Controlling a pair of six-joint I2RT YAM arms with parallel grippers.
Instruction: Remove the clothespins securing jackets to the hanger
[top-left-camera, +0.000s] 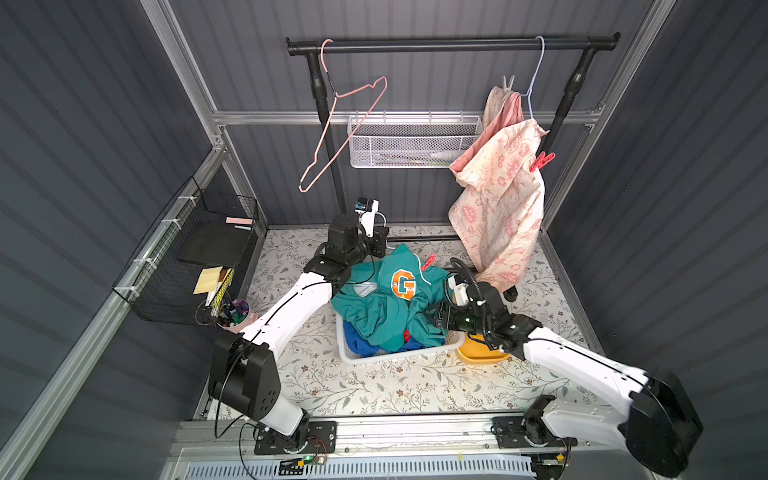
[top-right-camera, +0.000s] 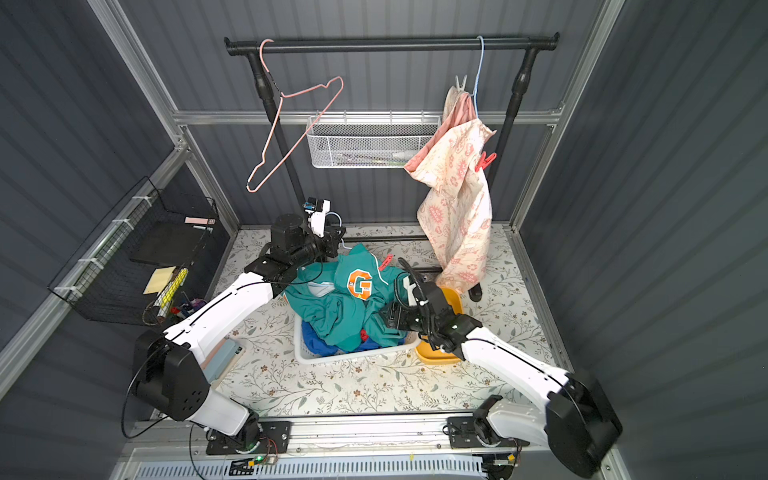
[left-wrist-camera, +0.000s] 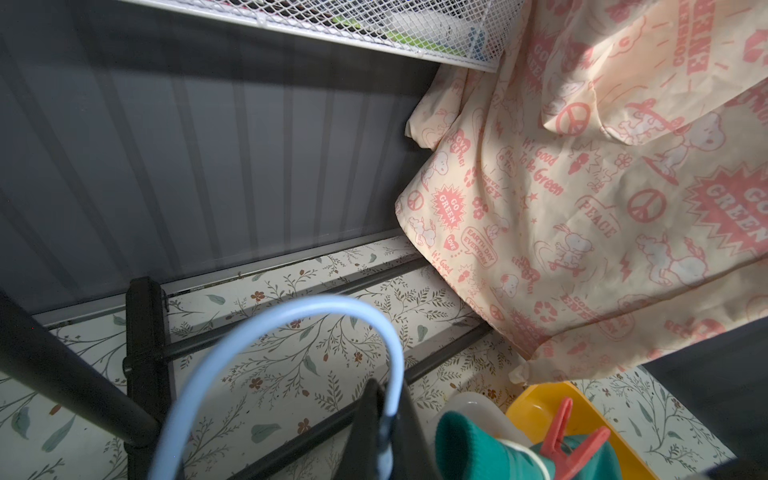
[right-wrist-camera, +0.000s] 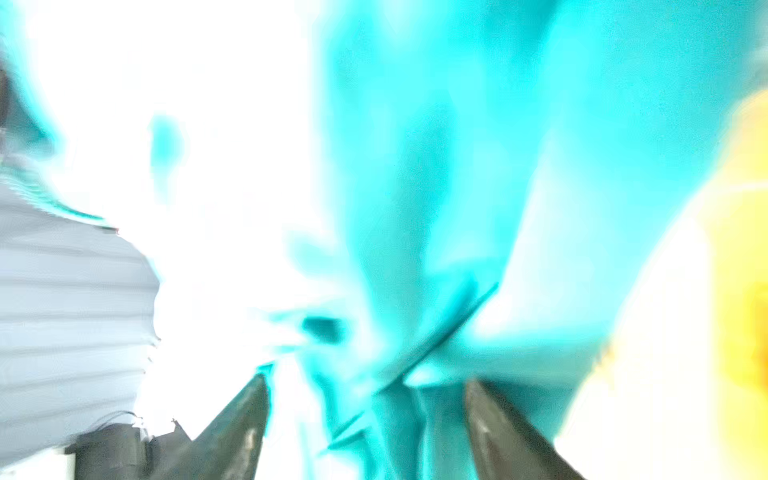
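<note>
A pink patterned garment hangs at the right of the rail, with a red clothespin (top-left-camera: 541, 160) and a pale clothespin (top-left-camera: 507, 83) high on it. Another red clothespin (left-wrist-camera: 568, 448) sits on a teal garment (top-left-camera: 376, 312) piled in the white basket. My left gripper (top-left-camera: 376, 240) is above the pile at its back left; its fingers appear shut, with a blue hanger hook (left-wrist-camera: 352, 308) close by in the left wrist view. My right gripper (top-left-camera: 444, 312) is low on the teal cloth, fingers apart; the right wrist view is blurred and overexposed.
A pink hanger (top-left-camera: 344, 136) hangs empty at the rail's left. A white mesh basket (top-left-camera: 412, 160) is on the back wall, a black wire basket (top-left-camera: 160, 288) on the left. A yellow tray (top-left-camera: 480, 352) lies under the right arm.
</note>
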